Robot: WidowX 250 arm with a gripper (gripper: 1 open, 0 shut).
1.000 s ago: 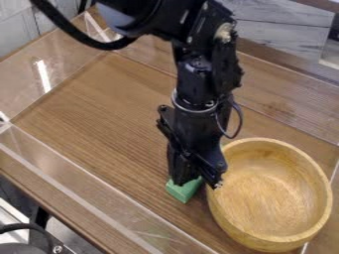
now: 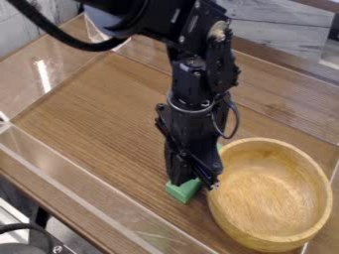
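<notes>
My black gripper (image 2: 192,171) points down at a green block (image 2: 184,190) on the wooden table, just left of a light wooden bowl (image 2: 272,208). The gripper's lower end covers part of the block, and a bit of green also shows behind it near the bowl's rim. Whether the fingertips touch or hold the block is hidden.
The wooden table (image 2: 93,119) is clear to the left and behind the arm. A clear raised edge runs along the lower left, with dark cables beyond it. The bowl takes up the lower right.
My gripper has shifted very slightly over the block; the block and bowl look unchanged.
</notes>
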